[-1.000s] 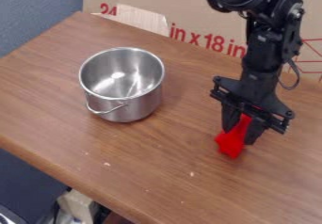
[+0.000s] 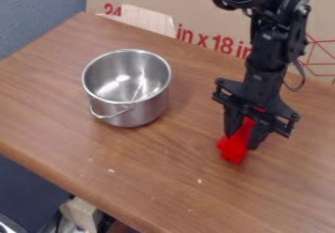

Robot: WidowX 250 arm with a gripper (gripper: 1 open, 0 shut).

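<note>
My black gripper [image 2: 246,130] reaches down from the top right, shut on a red object [image 2: 234,146] just above or on the wooden table [image 2: 144,168]; I cannot tell whether it touches the wood. The object is partly hidden between the fingers. To its left stands a shiny steel pot [image 2: 125,88] with a thin handle, upright and apart from the gripper.
A large cardboard sheet [image 2: 183,12] stands along the back of the table. The table's left edge drops away at the lower left. Bare wood lies in front of the pot and left of the red object.
The gripper and red object have shifted slightly left and up in the view since a second ago. The pot has not moved.
</note>
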